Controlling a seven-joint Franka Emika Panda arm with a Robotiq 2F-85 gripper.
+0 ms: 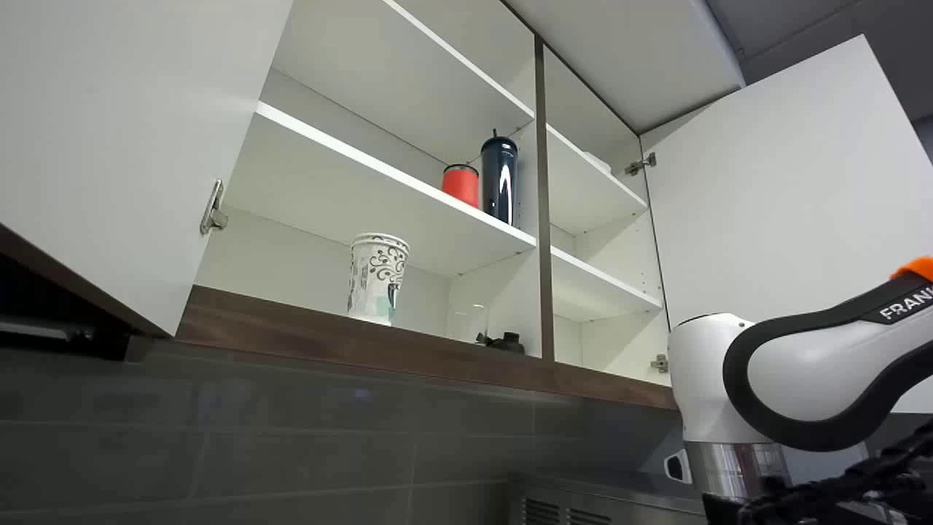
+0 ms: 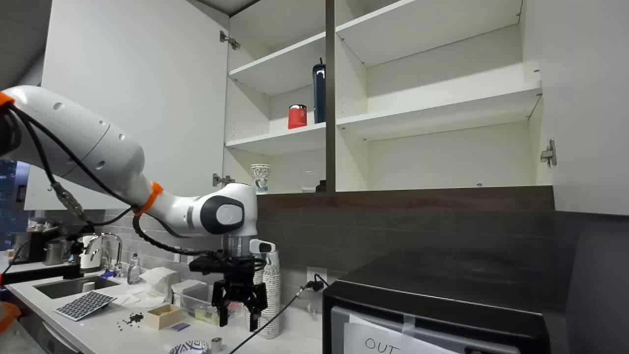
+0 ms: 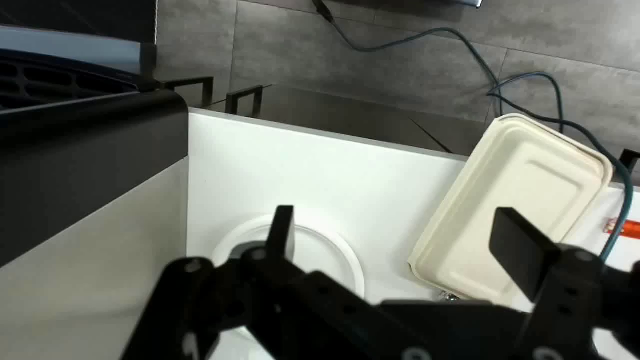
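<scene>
My gripper (image 2: 239,323) hangs pointing down over the counter in exterior view 2, in front of tall stacks of cups (image 2: 271,295). In the wrist view its two dark fingers stand wide apart, and the gripper is open with nothing between them. Below it on the white counter, a beige rectangular tray (image 3: 510,204) lies near the right finger. A round white plate (image 3: 345,258) is partly hidden behind the left finger. Up in the open cabinet, a patterned paper cup (image 1: 377,275) stands on the bottom, with a red tumbler (image 1: 461,184) and a dark bottle (image 1: 499,179) on the shelf above.
A black appliance (image 2: 436,295) with a paper sign stands right of the gripper. A cable (image 2: 277,315) runs up to the wall outlet. Both cabinet doors (image 1: 787,201) are swung open. Further left are a wooden box (image 2: 163,316), a clear bin (image 2: 197,301) and the sink (image 2: 76,285).
</scene>
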